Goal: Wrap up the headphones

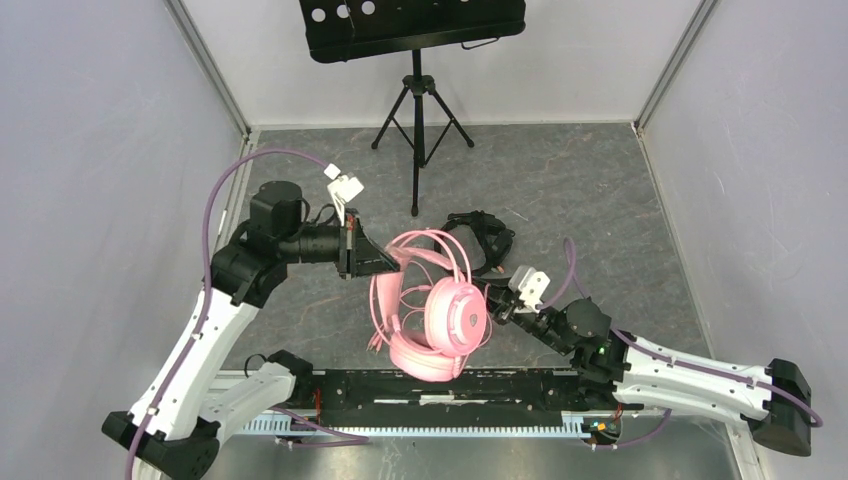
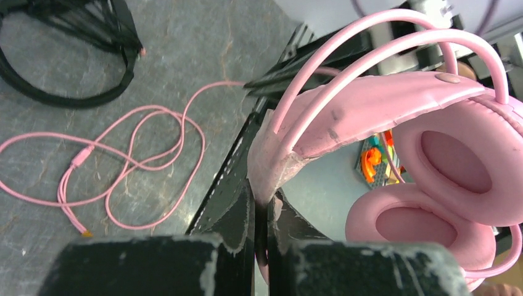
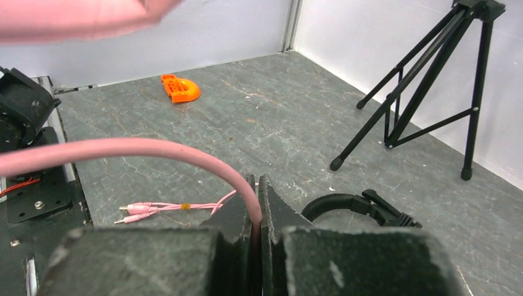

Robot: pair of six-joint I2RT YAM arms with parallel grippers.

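Pink headphones (image 1: 452,312) hang between the arms above the floor. My left gripper (image 1: 390,264) is shut on their headband (image 2: 376,105), with the two ear cups (image 2: 456,163) dangling on the right in the left wrist view. My right gripper (image 1: 483,287) is shut on the pink cable (image 3: 166,149), which arches out from its fingers in the right wrist view. More cable (image 2: 132,161) lies loosely looped on the floor, with its plugs (image 3: 139,209) visible beside it.
A black headset-like item (image 1: 485,228) lies on the floor behind the headphones. A music stand (image 1: 418,150) stands at the back. An orange object (image 3: 182,91) lies on the open floor. The arms' black base rail (image 1: 350,400) runs along the front.
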